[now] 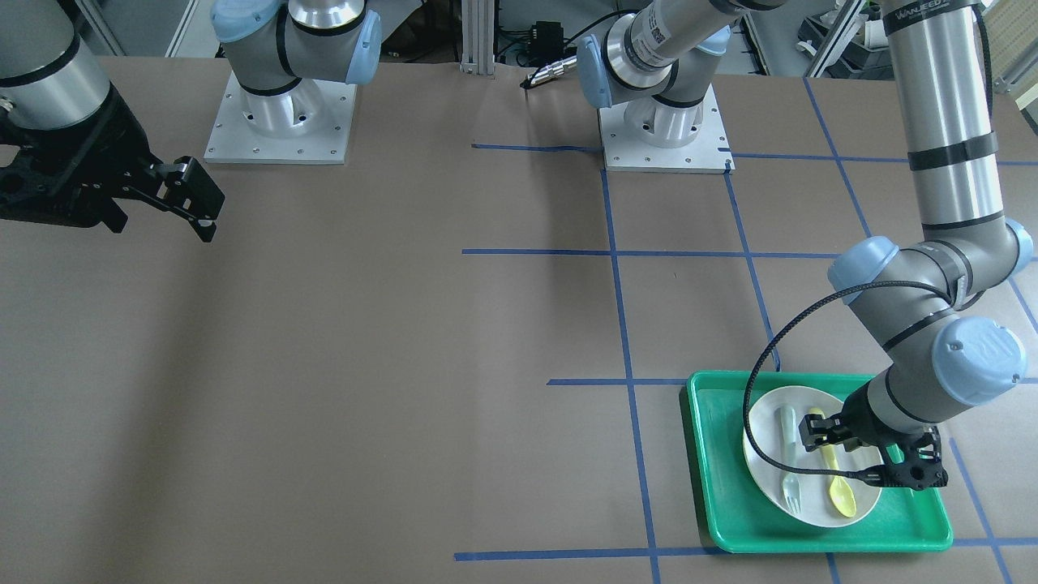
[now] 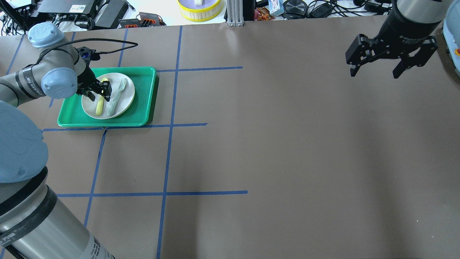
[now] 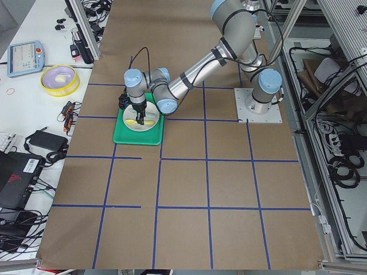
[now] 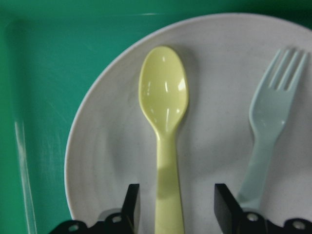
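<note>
A white plate (image 4: 112, 156) sits in a green tray (image 1: 720, 506). On it lie a yellow spoon (image 4: 163, 92) and a pale blue fork (image 4: 270, 107), side by side; in the top view they are at the left. My gripper is low over the plate, open, its two fingers on either side of the spoon's handle with nothing held. In the front view the arm's head covers part of the spoon's handle.
A second gripper (image 2: 386, 64) hangs over the table at the far side, clear of the tray. Other arm bases (image 1: 662, 156) stand at the back. The middle of the table (image 2: 302, 142) is bare.
</note>
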